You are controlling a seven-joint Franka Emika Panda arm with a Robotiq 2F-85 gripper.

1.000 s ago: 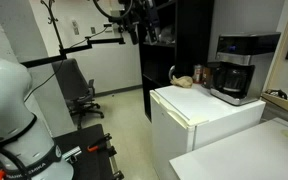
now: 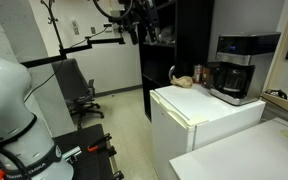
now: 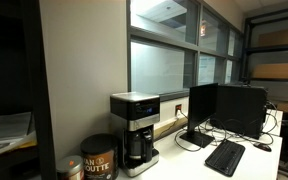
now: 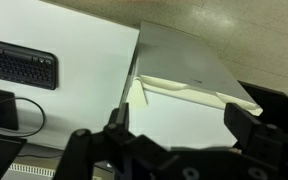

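Note:
High above the white cabinet [image 2: 189, 105], my gripper is open, its dark fingers wide apart at the bottom of the wrist view. Nothing shows between them except the cabinet's white top far below. A black and silver coffee maker [image 2: 241, 68] stands at the back of that cabinet top, its glass carafe in place. Beside it are a tan object [image 2: 182, 81], too small to make out, and some jars. Exterior view 2 shows the coffee maker [image 3: 135, 132] next to a dark can [image 3: 99, 157] and a smaller tin [image 3: 70, 166]; my gripper is outside that view.
A lower white table [image 2: 239, 152] adjoins the cabinet, carrying a black keyboard [image 3: 225, 158] and monitors [image 3: 201, 105]. Dark shelving [image 2: 191, 40] rises behind the cabinet. An office chair [image 2: 76, 90] stands on the floor to the left. The cabinet's front top area is clear.

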